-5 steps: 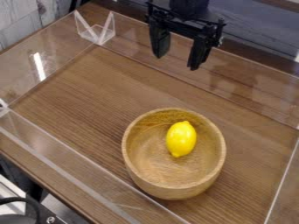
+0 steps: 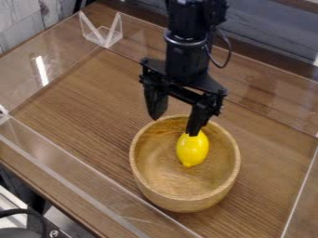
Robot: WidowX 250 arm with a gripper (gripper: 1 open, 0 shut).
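Observation:
A tan round bowl sits at the lower middle with a yellow oval object inside it, toward the bowl's right. My black gripper is over the back of the bowl, its two fingers spread open either side, just above the yellow object. I see nothing held between the fingers.
A clear plastic piece stands at the back left near the table edge. The wooden table is bare to the left and right of the bowl. A dark cable shows at the bottom left corner.
My arm has come forward and down from the back of the table to over the bowl. The bowl and yellow object look unmoved.

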